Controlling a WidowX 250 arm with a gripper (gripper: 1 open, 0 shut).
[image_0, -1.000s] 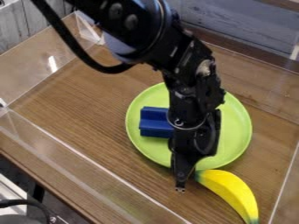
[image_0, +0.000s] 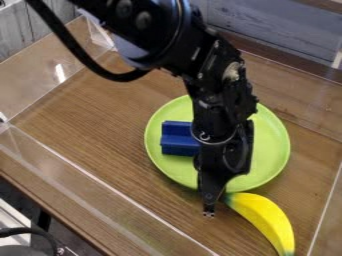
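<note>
The black gripper reaches down over the front of a green plate, its fingertips low near the plate's front edge, just left of the stem end of a yellow banana. Its fingers look close together, and I see nothing held between them. A blue block rests on the plate, partly hidden behind the gripper. The banana lies on the wooden surface, right and in front of the plate.
The wooden surface is clear to the left of the plate. Clear walls edge it at left and front. A grey slatted surface stands behind.
The arm and gripper have shifted very slightly over the last second. The plate, block and banana have also shifted very slightly.
</note>
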